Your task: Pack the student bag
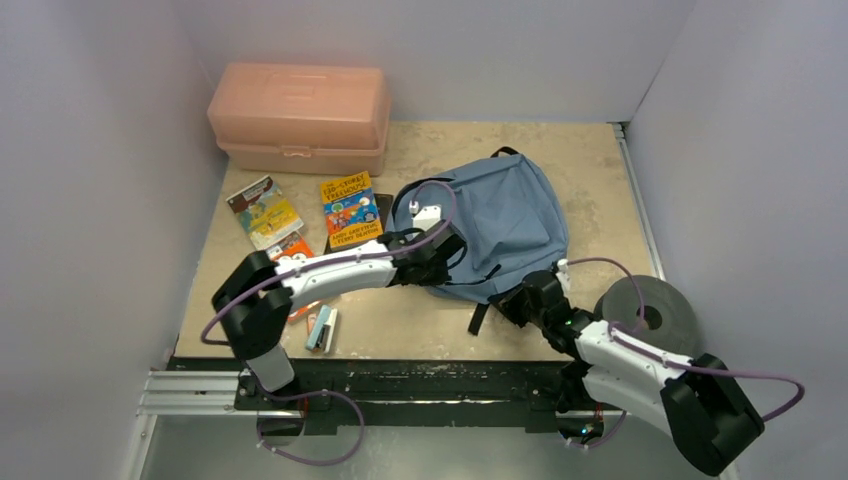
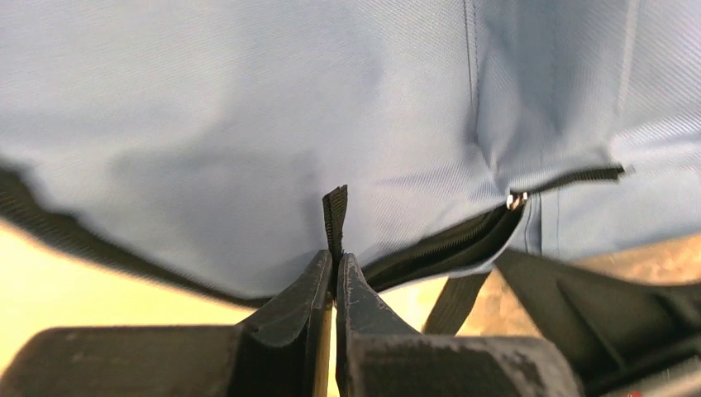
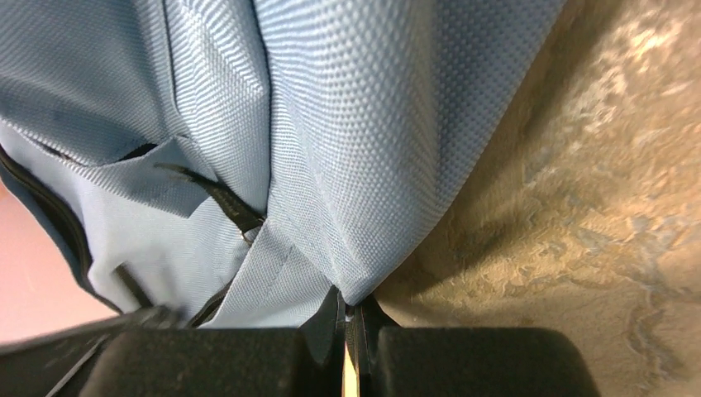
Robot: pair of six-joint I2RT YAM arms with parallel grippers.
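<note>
The blue bag [image 1: 510, 215] lies flat on the table, the zip [image 2: 446, 248] running along its front edge. In the left wrist view my left gripper is shut on a black zipper pull [image 2: 335, 211], whose free end sticks up between the fingertips. The second zipper pull lies loose on the fabric to the right, also visible as a dark tab [image 3: 223, 198] in the right wrist view. My right gripper is shut on the bag's front corner. Part of the bag's left side is hidden under the left arm in the top view.
Books [image 1: 265, 212] and a treehouse book [image 1: 350, 208] lie left of the bag. A stapler [image 1: 321, 328] sits near the front edge, a pink box [image 1: 300, 115] at the back left, a grey disc [image 1: 650, 312] at the right. Bare table lies right of the bag.
</note>
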